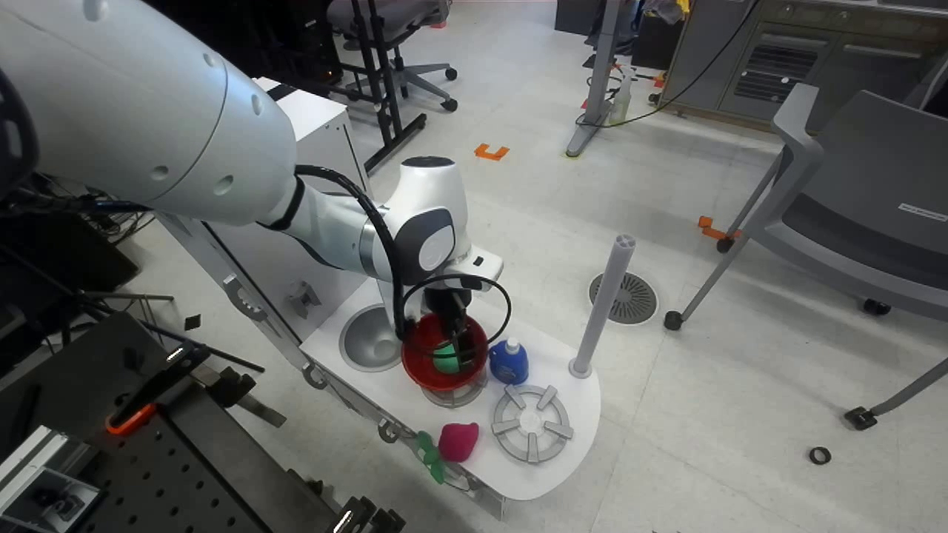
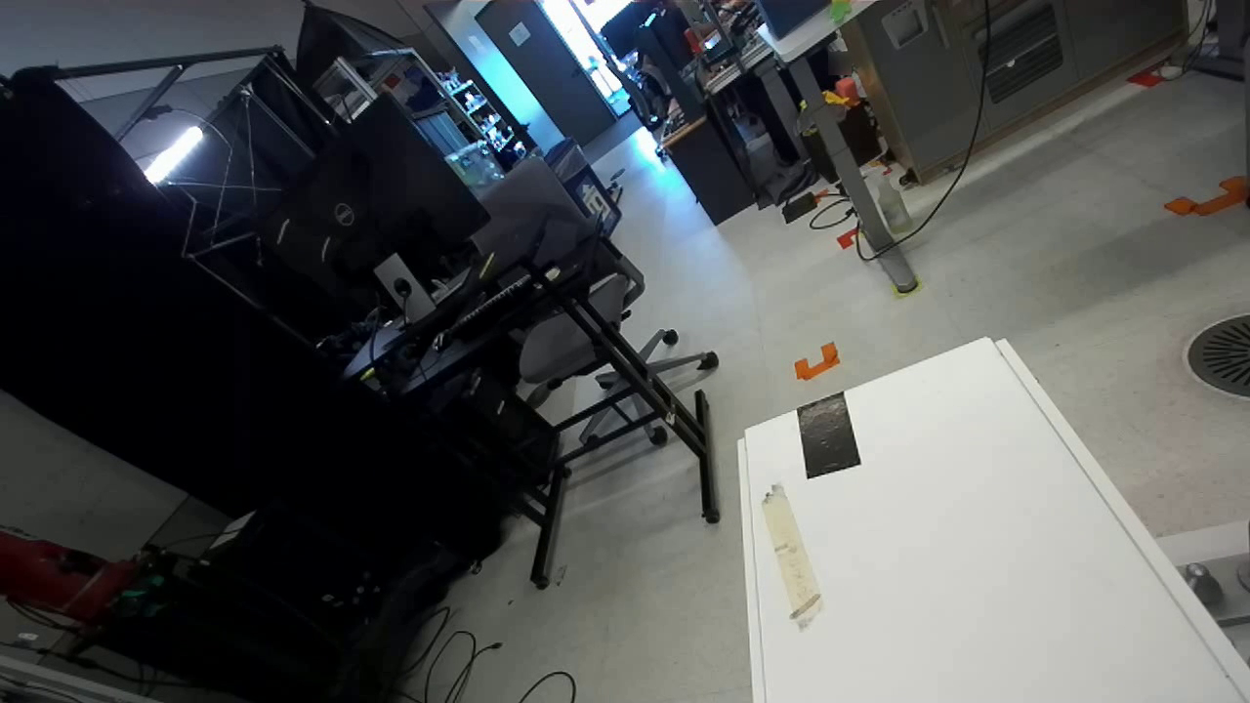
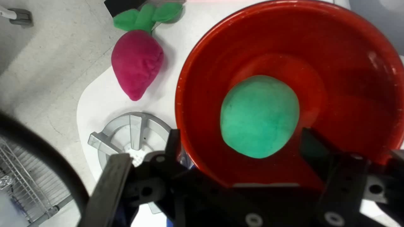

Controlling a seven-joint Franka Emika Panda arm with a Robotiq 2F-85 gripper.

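Observation:
A round green plush object (image 3: pixel 259 115) rests on the bottom of a red bowl (image 3: pixel 212 49). From the exterior, the same bowl (image 1: pixel 418 371) stands on a grey burner ring, and the green object (image 1: pixel 445 360) is partly hidden behind the fingers. Over the bowl is my gripper (image 1: pixel 462 348), pointing down. The wrist view shows the gripper with its fingers wide apart at the lower edge of the picture, the green object beyond them and nothing between the tips. Whether a finger touches the bowl I cannot tell.
A magenta plush beet (image 1: pixel 458 441) lies by the counter's front edge. Right of the bowl stands a blue bottle (image 1: pixel 509 363), with a grey burner (image 1: pixel 533 425) in front of it. A sink (image 1: pixel 370 339) lies to the left, and a grey post (image 1: pixel 604 306) rises at the right.

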